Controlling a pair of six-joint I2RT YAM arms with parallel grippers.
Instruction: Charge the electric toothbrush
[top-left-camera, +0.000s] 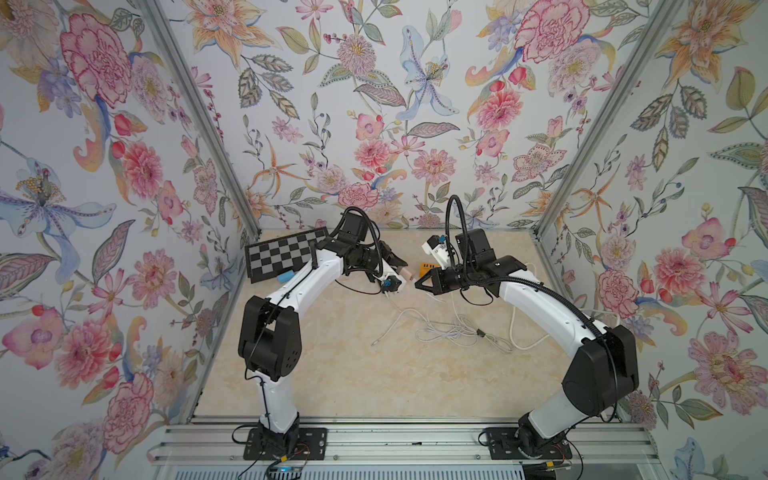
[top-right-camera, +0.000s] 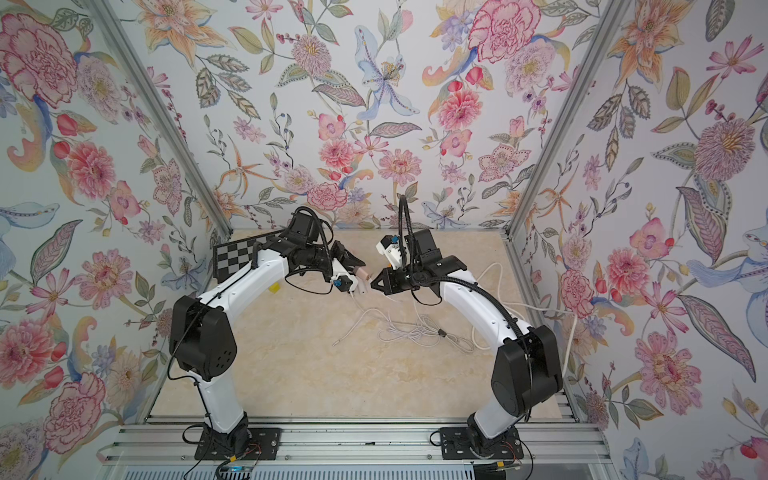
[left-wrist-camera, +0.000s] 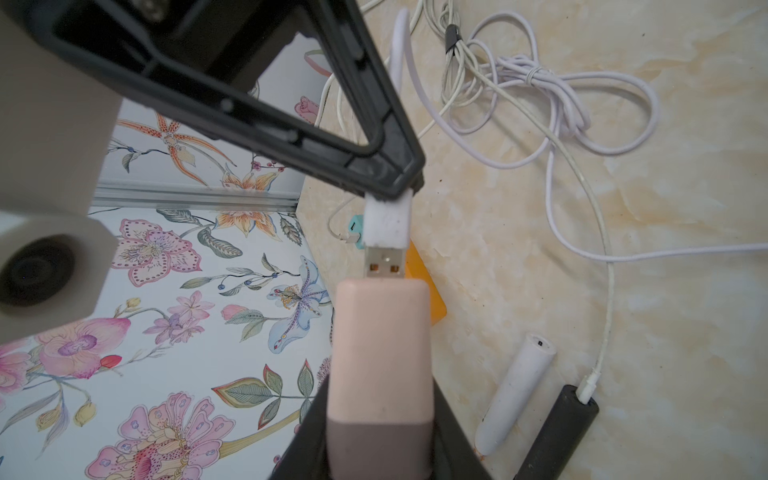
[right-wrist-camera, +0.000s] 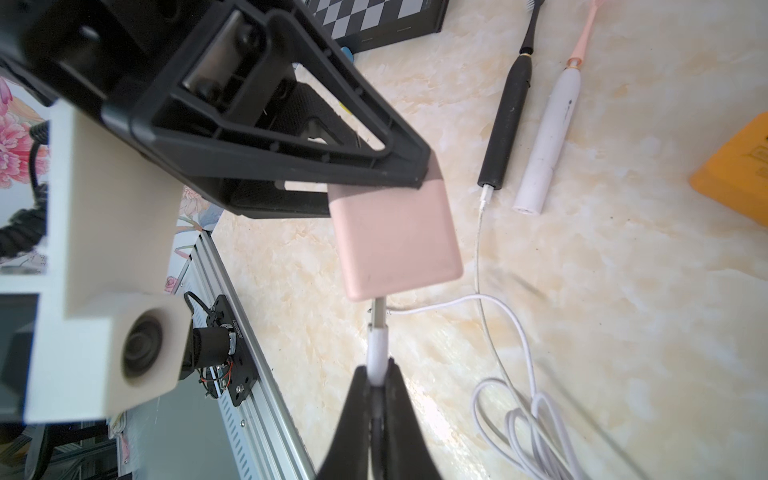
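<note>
My left gripper is shut on a pale pink charger block, held in the air mid-table. Facing it, my right gripper is shut on a white USB plug, whose metal end is at the block's edge; how far in it sits I cannot tell. On the table lie a black toothbrush with a white cable in its base and a white toothbrush with a pink head beside it.
An orange object lies near the toothbrushes. A checkerboard box is at the back left. Loose cables lie mid-table and right; the front of the table is clear.
</note>
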